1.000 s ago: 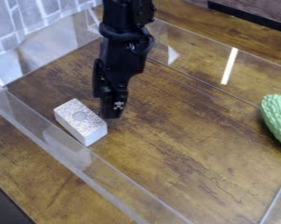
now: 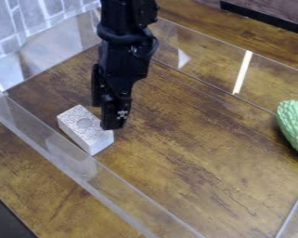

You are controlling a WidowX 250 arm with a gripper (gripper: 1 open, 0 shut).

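Note:
The black gripper (image 2: pixel 114 112) points down over the wooden table, just above and to the right of a white, speckled rectangular block (image 2: pixel 86 129) on the left side. Its lower tips are close to the block's upper end; whether they touch it, and how far apart they stand, is hard to make out against the dark body.
A light green, textured object (image 2: pixel 291 125) lies at the right edge. Clear transparent walls (image 2: pixel 238 74) border the work area, with a pale crumpled cloth (image 2: pixel 21 28) at the back left. The middle and front of the wooden table (image 2: pixel 200 158) are bare.
The gripper has shifted very slightly to the left, toward the block. The block and the green object have not moved.

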